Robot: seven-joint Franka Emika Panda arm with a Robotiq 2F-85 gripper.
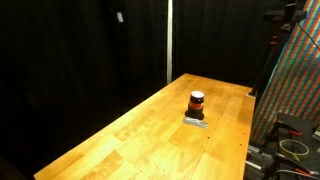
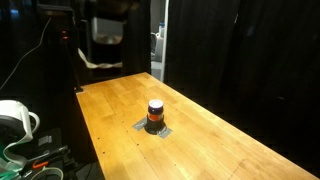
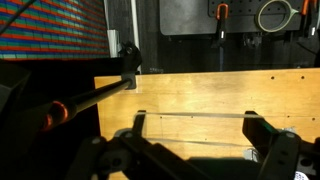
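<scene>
A dark cup-like object with a white top and an orange-red band (image 1: 196, 104) stands upright on the wooden table (image 1: 130, 135). It also shows in exterior view 2 as the same banded object (image 2: 155, 117). Flat grey pieces (image 2: 138, 125) lie at its base. In the wrist view my gripper is open over the table, its dark fingers wide apart. Thin pale strips (image 3: 195, 115) run across between them; no object is gripped. A blurred dark shape (image 2: 105, 40), possibly my gripper, fills the upper left of exterior view 2.
Most of the tabletop around the cup-like object is bare. Beyond the table edge in the wrist view lies a grey surface (image 3: 190, 20) with tools and a tape ring (image 3: 274, 15). Black curtains (image 1: 80, 70) stand behind the table.
</scene>
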